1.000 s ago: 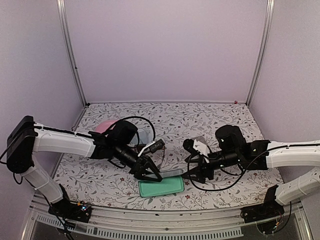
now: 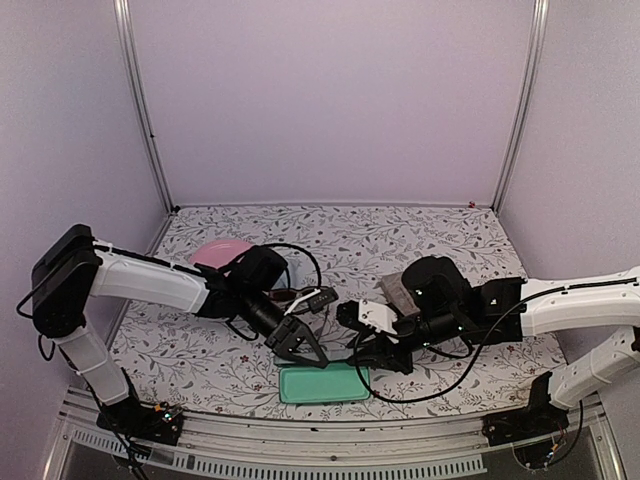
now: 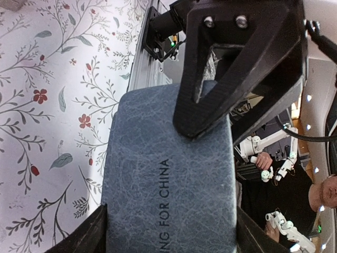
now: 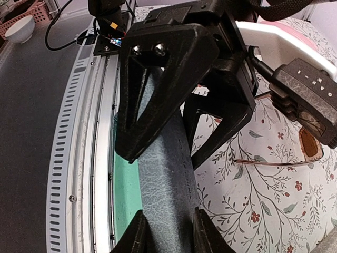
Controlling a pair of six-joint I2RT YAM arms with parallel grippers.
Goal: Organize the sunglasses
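A grey-blue glasses case (image 3: 152, 174) with black lettering spans the gap between my two grippers. My left gripper (image 2: 318, 358) is shut on one end; its fingers (image 3: 81, 234) press the case's sides. At the other end is my right gripper (image 2: 358, 358), with its fingers (image 4: 131, 234) on either side of the case (image 4: 168, 184); whether they grip it I cannot tell. The case is open, its green inside partly hidden in the right wrist view. Sunglasses with a brown lens (image 4: 309, 143) and thin temple (image 4: 279, 164) rest on the patterned cloth.
A pink plate lies at the back left. Behind the right arm is a greyish item (image 2: 397, 293). The table's front rail (image 2: 320, 425) runs close to the case. Cloth at the back is clear.
My right gripper has moved left onto the case's far end, and the left one has shifted slightly right. The green inside of the case sits a little nearer the front edge.
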